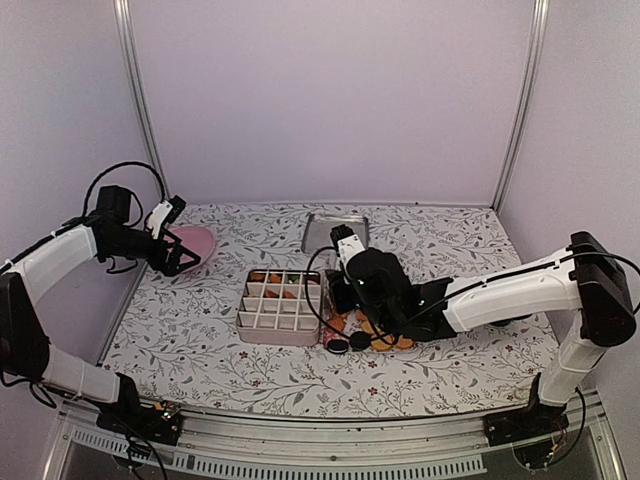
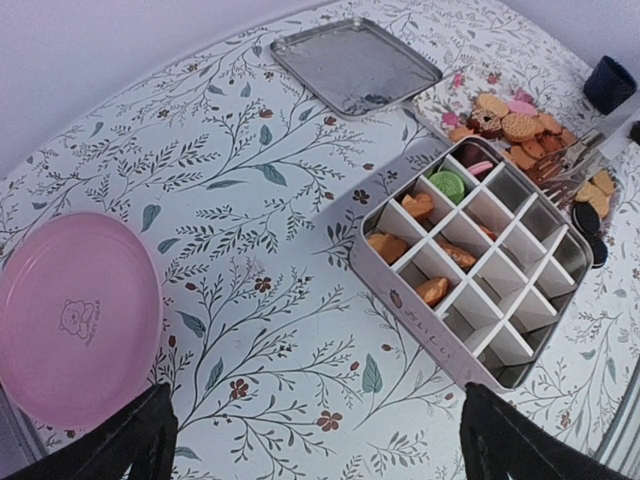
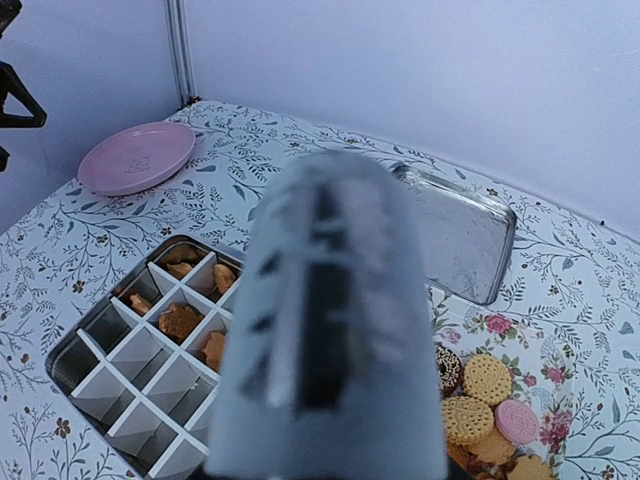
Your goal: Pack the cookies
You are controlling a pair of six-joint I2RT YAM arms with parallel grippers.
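A divided box holds cookies in some compartments, others empty. Loose cookies of several kinds lie on a floral mat to its right, sandwich cookies among them. My right gripper is over the box's right side and the cookies; in its wrist view a blurred pale shape fills the middle, and the fingers are not clearly visible. My left gripper hangs open near the pink plate, away from the box, nothing between its fingers.
A pink plate sits at the back left. A metal tray lies behind the box. A dark mug stands at the right. The table's front left is clear.
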